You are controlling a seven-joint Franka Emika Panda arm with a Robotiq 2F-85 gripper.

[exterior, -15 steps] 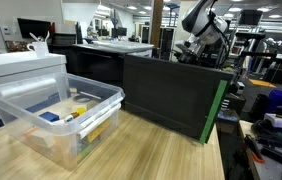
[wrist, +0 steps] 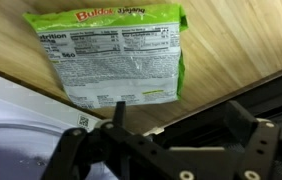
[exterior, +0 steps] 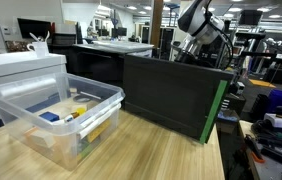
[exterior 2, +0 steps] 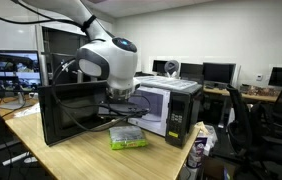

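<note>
A green snack packet (exterior 2: 128,137) lies on the wooden table in exterior view 2. In the wrist view the packet (wrist: 121,58) shows its printed nutrition label and fills the upper left. My gripper is open, its two black fingers wide apart at the bottom of that view with nothing between them. The packet sits ahead of the fingertips, apart from them. In exterior view 2 my gripper (exterior 2: 122,108) hangs above the packet. The black panel hides the packet and the gripper's tips in exterior view 1, where only the white arm (exterior: 195,22) shows over its top.
A clear plastic bin (exterior: 56,115) with several items stands on the left of the table in exterior view 1. The upright black panel (exterior: 176,93) stands to its right. A microwave (exterior 2: 161,108) is behind the packet. Bare table (exterior: 146,155) lies in front of the bin.
In exterior view 1 the arm behind the panel has shifted a little to the left. The bin and the panel have stayed where they were.
</note>
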